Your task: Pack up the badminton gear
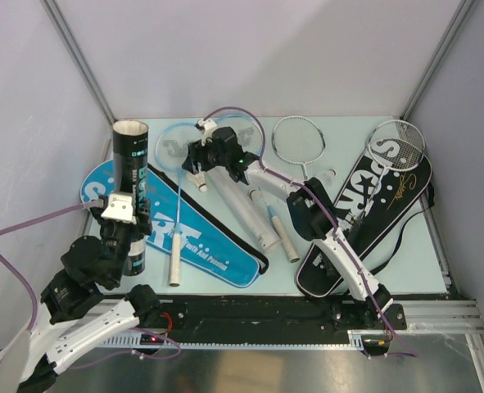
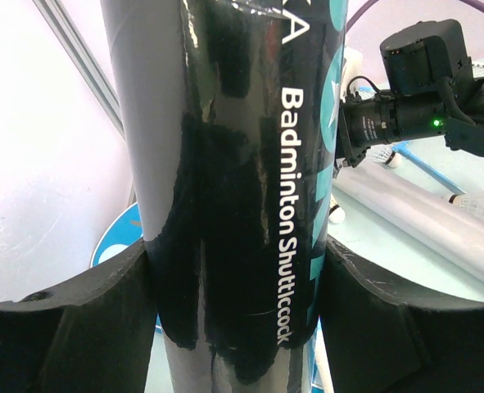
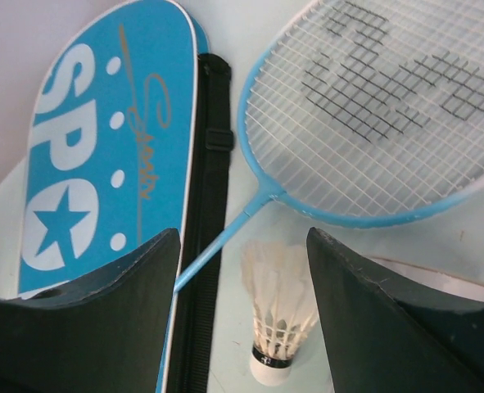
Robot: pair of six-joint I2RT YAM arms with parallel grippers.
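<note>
My left gripper (image 1: 125,211) is shut on an upright black shuttlecock tube (image 2: 237,147) at the table's left. My right gripper (image 1: 195,160) hangs part open over a white shuttlecock (image 3: 276,327); nothing shows held between its fingers. Blue rackets (image 1: 176,254) lie near the middle, one partly on the blue bag (image 1: 213,258). A clear tube (image 1: 250,221) lies diagonally beside another shuttlecock (image 2: 479,205). A white racket (image 1: 300,123) rests at the back, another (image 1: 395,131) on the black bag (image 1: 323,278) at right.
Walls enclose the back and sides. Bare table (image 1: 413,262) shows at the front right and between the bags and rackets.
</note>
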